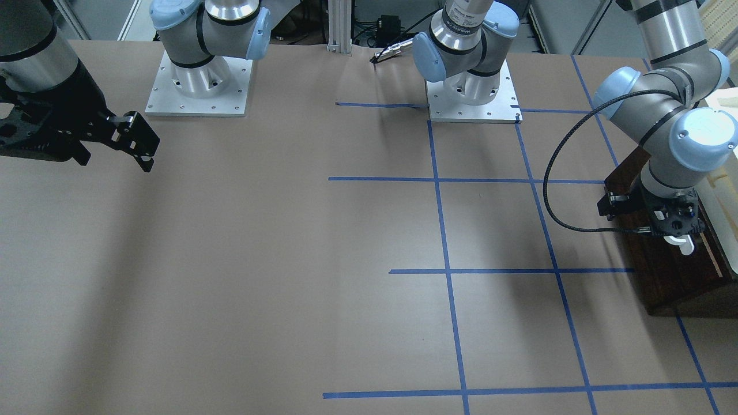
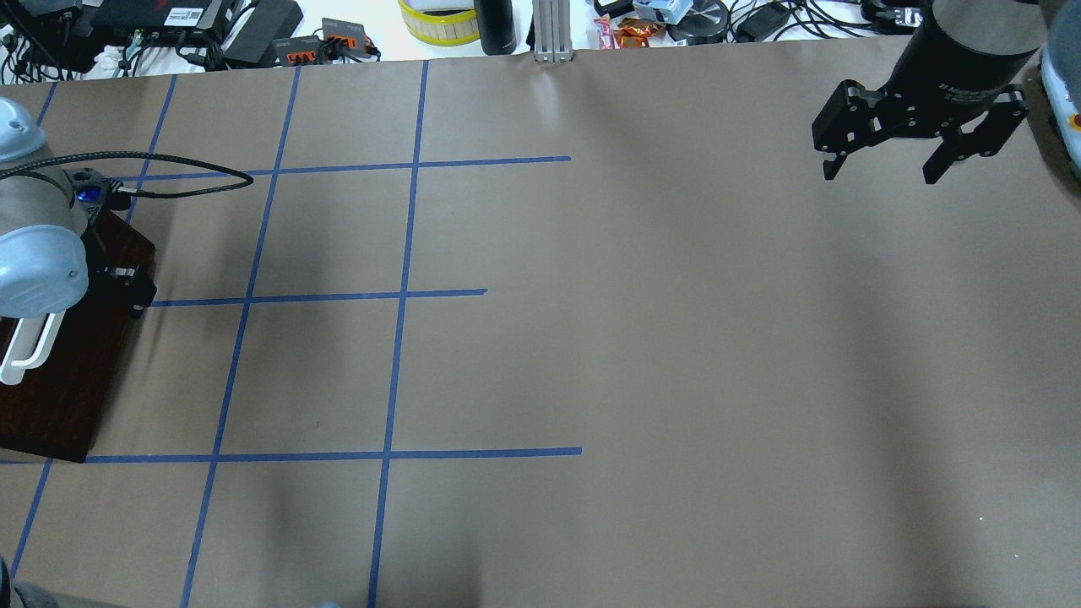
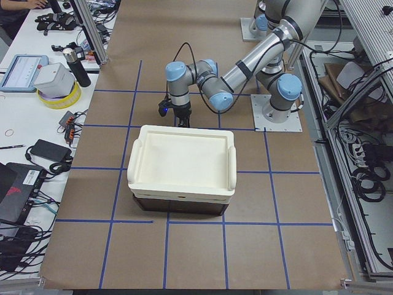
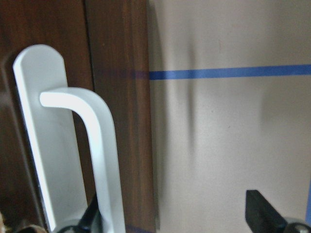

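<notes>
A dark wooden box (image 1: 667, 290) with a cream tray on top stands on the blue-taped table, at the right in the front view and far left in the top view. A white lever handle (image 4: 104, 145) on a long plate is fixed to its wooden side, also visible in the top view (image 2: 25, 360). My gripper is at the handle, fingers spread wide. One finger (image 4: 90, 218) is partly hidden behind the handle's bar; the other finger (image 4: 260, 211) is out over the table beside the box.
A second arm's black gripper (image 1: 117, 138) hangs at the left of the front view. Further arm bases (image 1: 197, 97) stand at the back. The middle of the table is clear. A cable loops from my arm.
</notes>
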